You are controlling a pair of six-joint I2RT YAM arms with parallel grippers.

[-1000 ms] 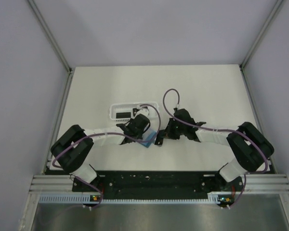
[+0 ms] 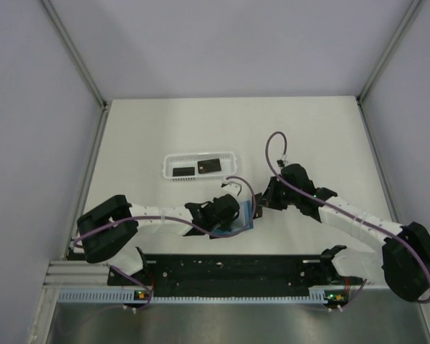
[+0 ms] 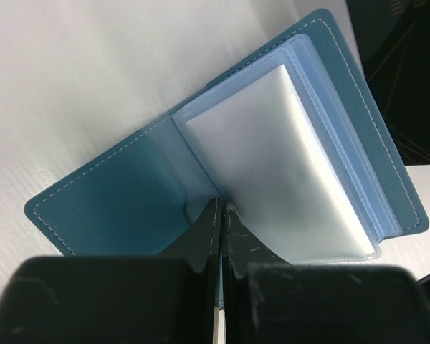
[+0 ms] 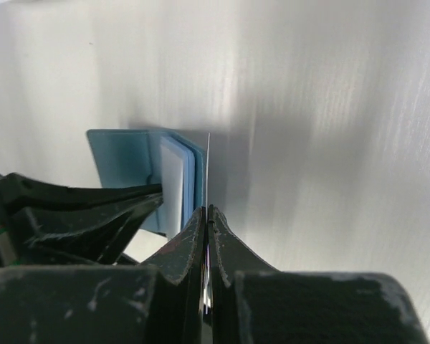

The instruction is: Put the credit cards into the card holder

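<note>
A blue card holder (image 3: 129,186) with clear sleeves (image 3: 279,158) lies opened under my left gripper, whose shut fingertips are on it; whether they pinch part of it I cannot tell. In the top view the holder (image 2: 240,218) is mostly hidden by the left arm. My right gripper is shut on a thin card seen edge-on, held upright just right of the holder (image 4: 125,154). From above, that dark card (image 2: 258,204) shows beside the holder.
A white tray (image 2: 183,157) with two dark cards lies behind the left arm. The table (image 2: 308,122) is clear at the back and the right.
Both grippers have moved right and toward the near edge over the last second, the holder and the dark card moving with them.
</note>
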